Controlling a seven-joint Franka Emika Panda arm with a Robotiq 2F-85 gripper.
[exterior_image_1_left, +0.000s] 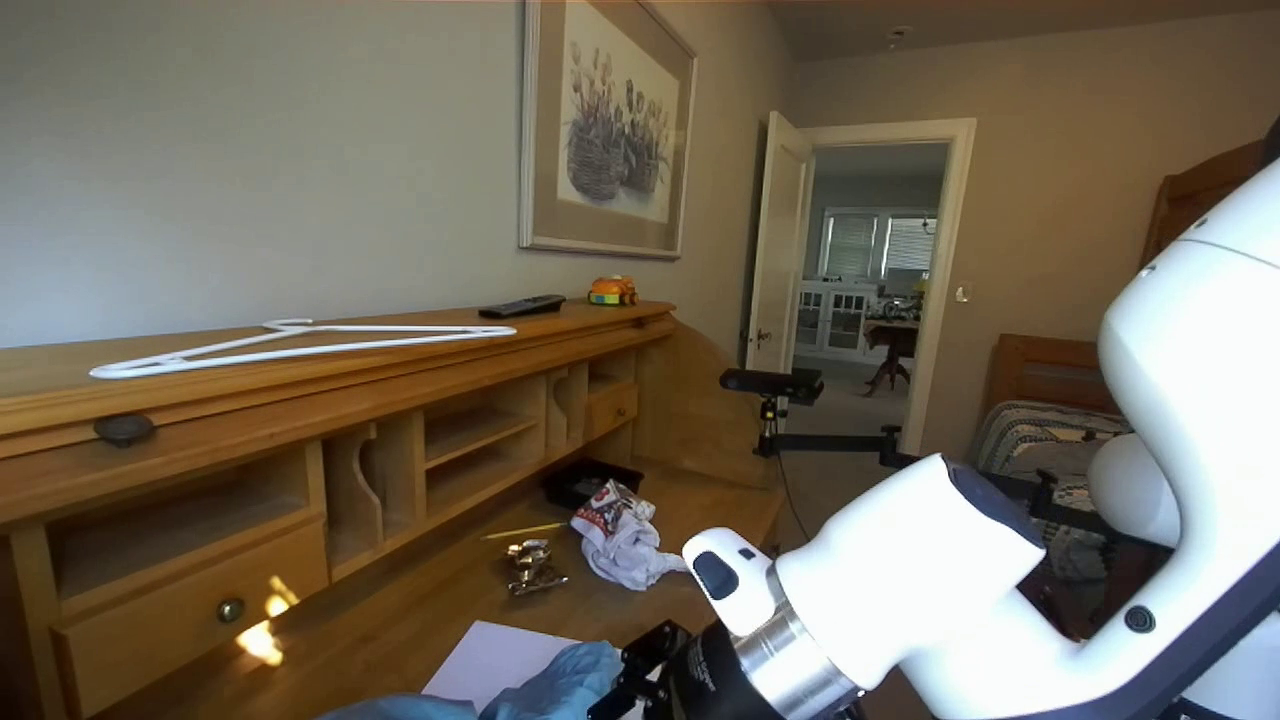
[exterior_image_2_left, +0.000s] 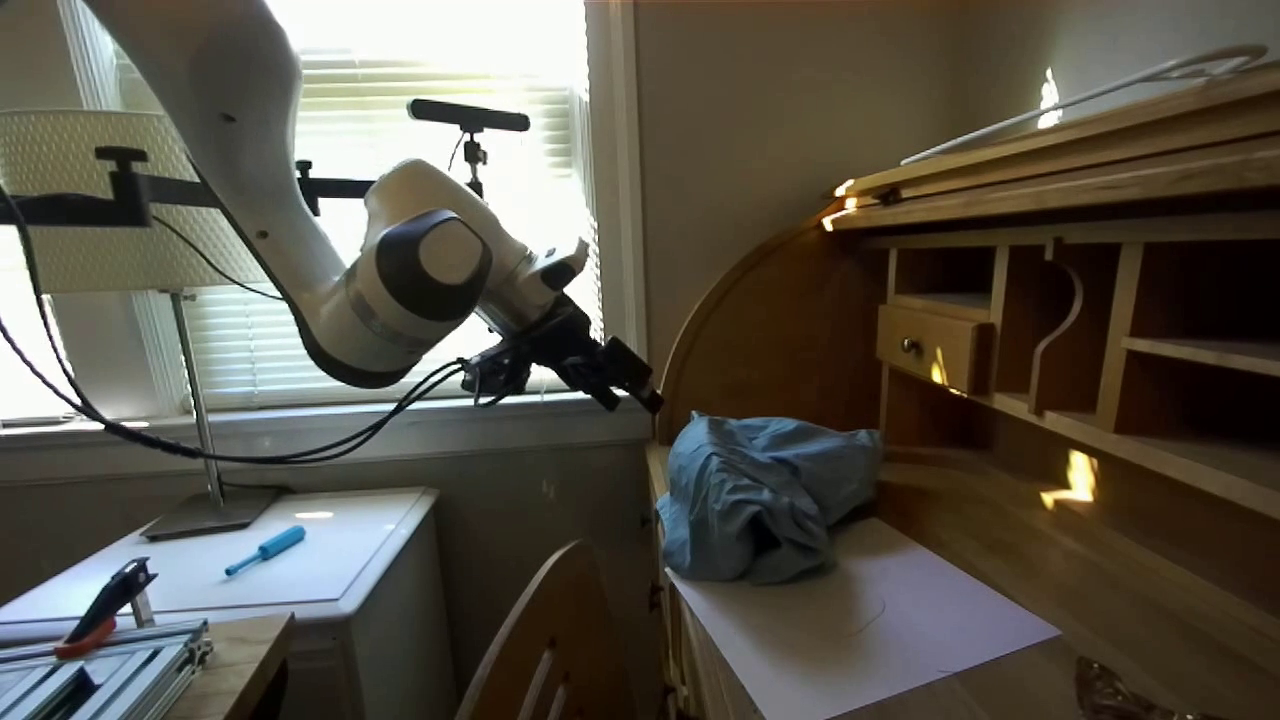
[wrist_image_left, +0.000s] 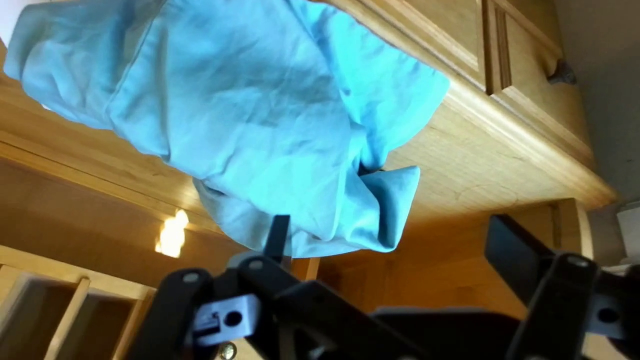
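Observation:
A crumpled light-blue cloth lies bunched on the desk, partly over a white sheet of paper. My gripper is open in the wrist view, its two black fingers far apart with nothing held between them. The blue cloth fills the upper part of that view, and its lower edge comes close to the left finger; whether they touch I cannot tell. Exterior view 2 has the gripper up and to the left of the cloth, apart from it. In exterior view 1 only part of the cloth shows, beside the gripper.
A white hanger, a remote and an orange toy rest on the desk's top. Below are a white cloth, shiny crumpled wrapping, a yellow pencil and a black tray. Cubbies line the desk's back.

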